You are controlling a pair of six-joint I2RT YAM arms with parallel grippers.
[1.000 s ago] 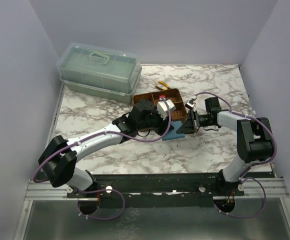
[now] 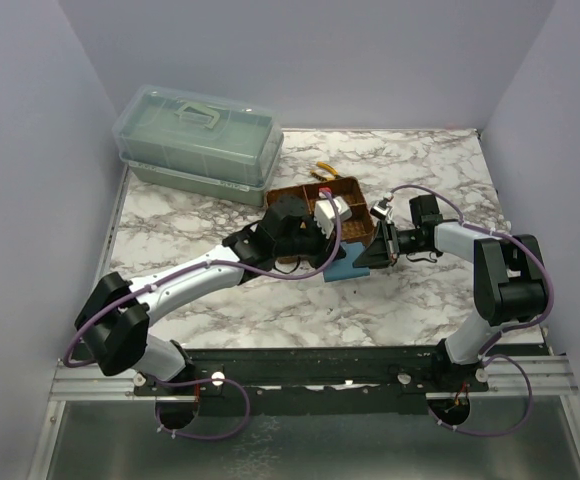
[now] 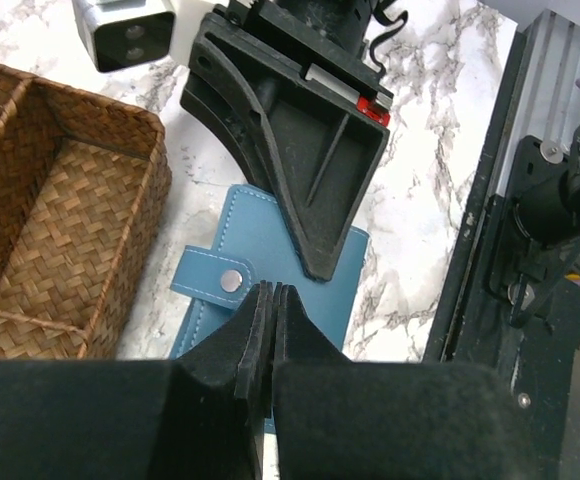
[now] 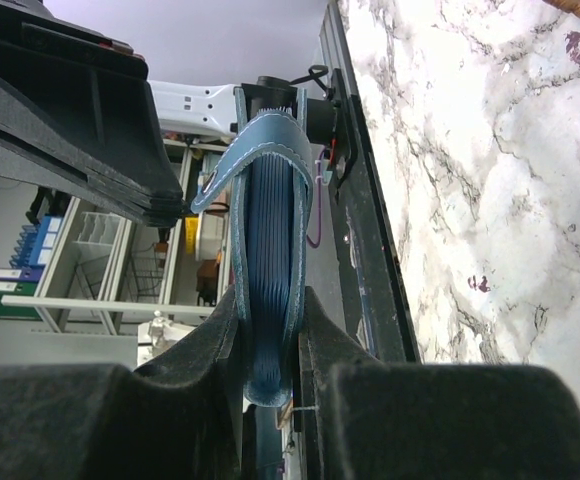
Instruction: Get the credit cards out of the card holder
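A blue stitched card holder [image 2: 345, 268] with a snap strap hangs between my two grippers over the front of the worktop. My right gripper is shut on it; in the right wrist view its edge shows a stack of thin blue sleeves, with the strap bent over. My left gripper is shut, its fingertips at the holder's face just below the snap; nothing shows between them. In the right wrist view the left gripper's tip sits just left of the holder's strap. I cannot make out any cards.
A woven divided basket [image 3: 90, 220] stands behind the holder, with yellow-handled pliers [image 2: 328, 171] beyond it. A translucent green lidded box [image 2: 195, 130] fills the back left. Marble surface is clear at left and right.
My left gripper and arm have shifted very slightly at the holder. The right arm and the holder look unmoved.
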